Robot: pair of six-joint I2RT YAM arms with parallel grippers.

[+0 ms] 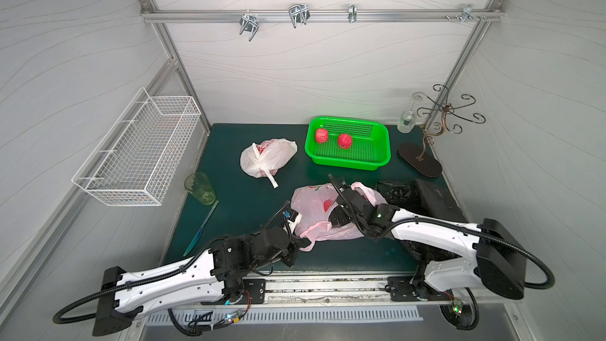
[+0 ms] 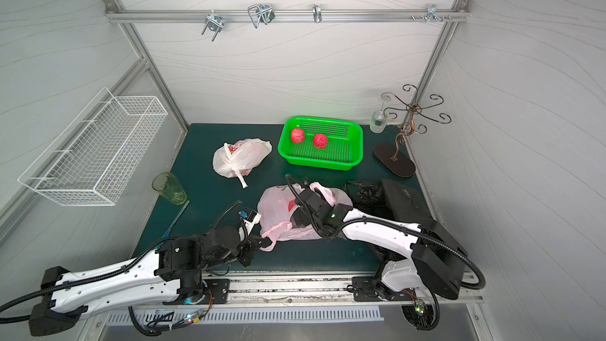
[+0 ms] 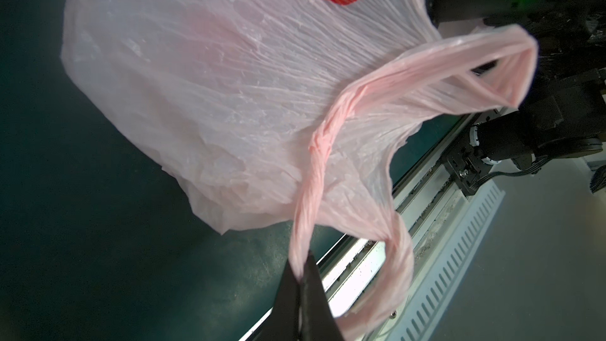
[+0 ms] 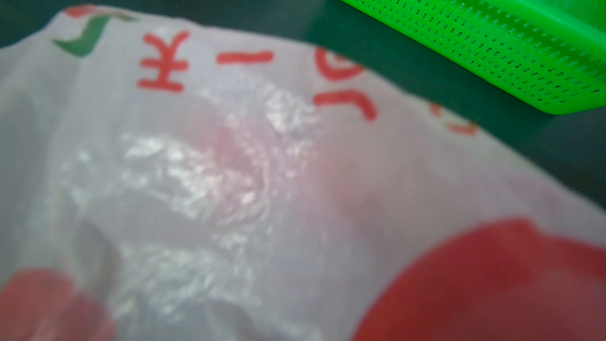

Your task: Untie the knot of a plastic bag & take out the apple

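Observation:
A pink plastic bag (image 1: 312, 208) with red print lies on the near middle of the table. In the left wrist view my left gripper is shut on a twisted pink handle (image 3: 322, 145) of the bag; a small knot-like bunch sits along that handle. My right gripper is at the bag's middle right, under its dark housing in the top views; the bag fills the right wrist view and hides the fingers. A second, whitish knotted bag (image 1: 268, 154) lies at back left. Whether an apple is inside either bag cannot be seen clearly.
A green basket (image 1: 347, 163) with two red balls stands at the back. A glass (image 1: 200, 188) and blue stick (image 1: 195, 236) lie left. A metal stand (image 1: 419, 161) is at back right; a black bag or bin (image 1: 435, 202) lies right.

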